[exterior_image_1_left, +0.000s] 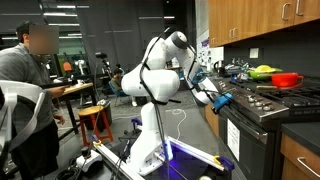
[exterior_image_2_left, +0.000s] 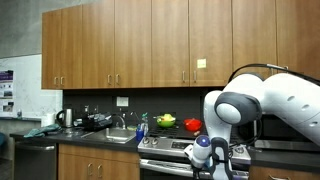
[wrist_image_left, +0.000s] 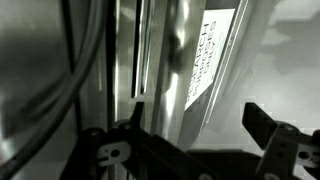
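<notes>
My gripper is open in the wrist view, its dark fingers (wrist_image_left: 268, 126) wide apart. A shiny metal bar (wrist_image_left: 178, 75), which looks like the oven's handle, runs through the gap seen between them; whether it touches either finger cannot be told. Beside the bar a white printed sheet (wrist_image_left: 209, 48) is fixed to the grey front. From outside, the gripper (exterior_image_1_left: 221, 101) is at the upper front of the oven (exterior_image_1_left: 250, 150), near its far side. In the second exterior view the arm (exterior_image_2_left: 220, 150) hides part of the oven front.
A red pot (exterior_image_1_left: 286, 79) rests on the stove (exterior_image_1_left: 290, 98), with a bowl of yellow and green items (exterior_image_1_left: 262, 72) behind it. Cabinets (exterior_image_2_left: 150, 50) hang above. A person (exterior_image_1_left: 35, 70) stands at the left. The robot's base, its frame and cables lie on the floor left of the oven.
</notes>
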